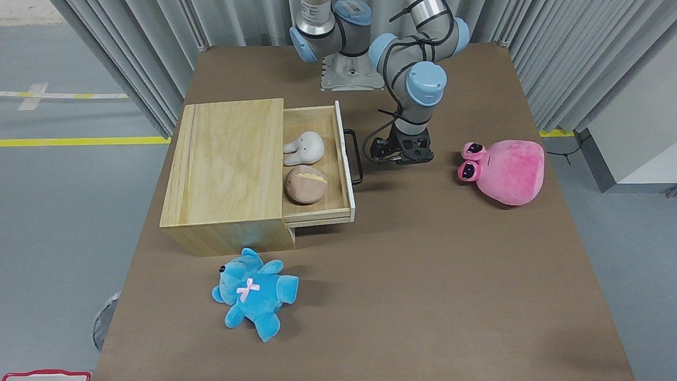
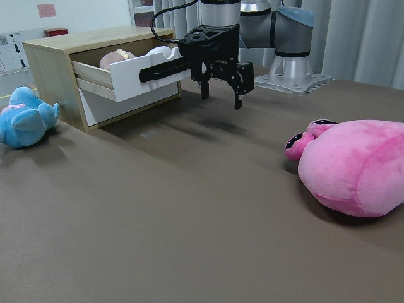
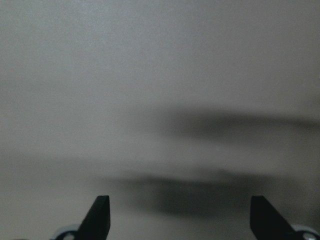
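My gripper hangs low over the table just beyond the drawer's black handle, open, with empty space between its fingers. The wooden cabinet has its drawer pulled out, holding a white plush and a round brownish plush. A blue teddy bear lies in front of the cabinet, and a pink plush lies to the right of the gripper. The wrist view shows only bare surface and shadows below.
The brown tabletop is clear across its front right. Grey corrugated curtains stand behind the robot base, and the cabinet takes up the table's left side.
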